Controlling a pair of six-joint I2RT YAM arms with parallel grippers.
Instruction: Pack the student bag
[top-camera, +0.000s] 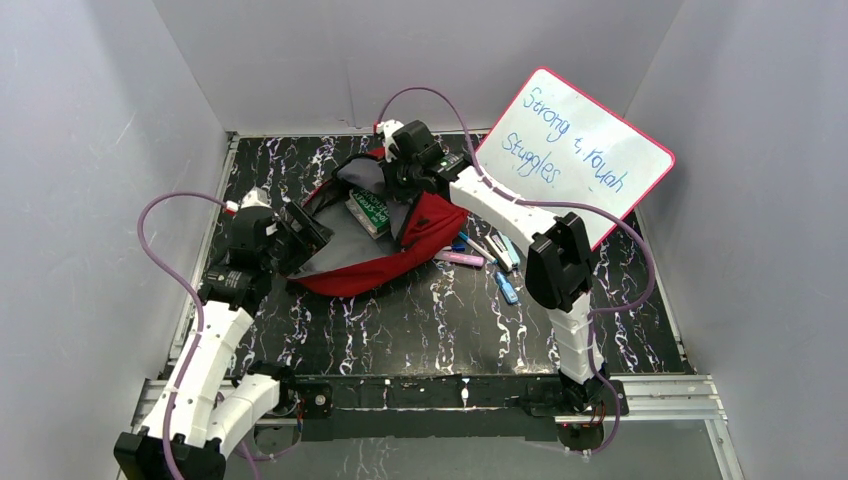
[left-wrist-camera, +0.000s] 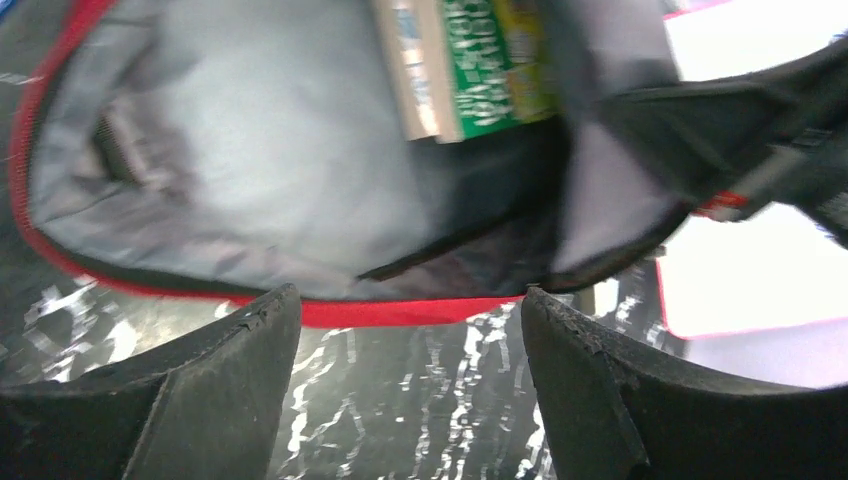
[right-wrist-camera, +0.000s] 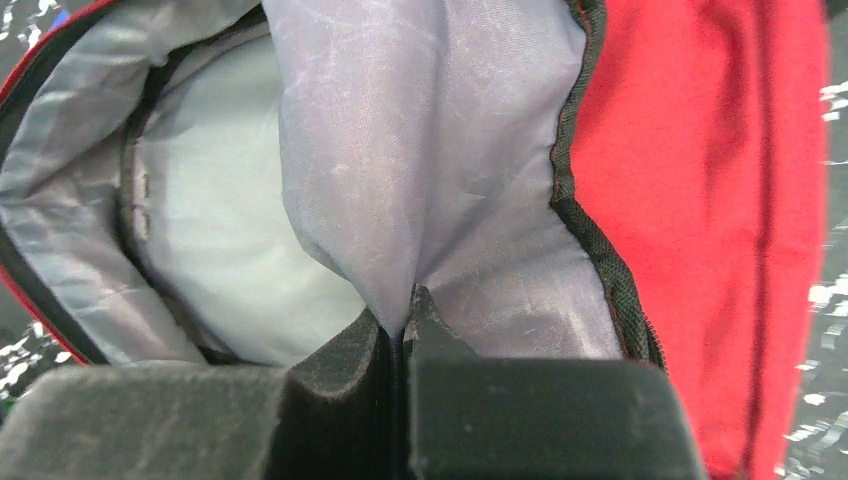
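The red bag (top-camera: 362, 275) lies with its mouth wide open, showing a grey lining. Inside it rests a green book (top-camera: 368, 212); in the left wrist view the green book (left-wrist-camera: 480, 75) lies against another book (left-wrist-camera: 402, 70) on its left. My left gripper is open above the bag's left edge, nothing between its fingers. My right gripper is shut on a fold of the grey lining (right-wrist-camera: 370, 150), holding the bag's flap up on the right side. The flap hides part of the bag's inside.
Right of the bag lie a pink marker (top-camera: 459, 258), a blue marker (top-camera: 506, 288) and several other pens. A white board (top-camera: 570, 140) with blue handwriting leans behind them. The front of the dark marbled table (top-camera: 400, 335) is clear.
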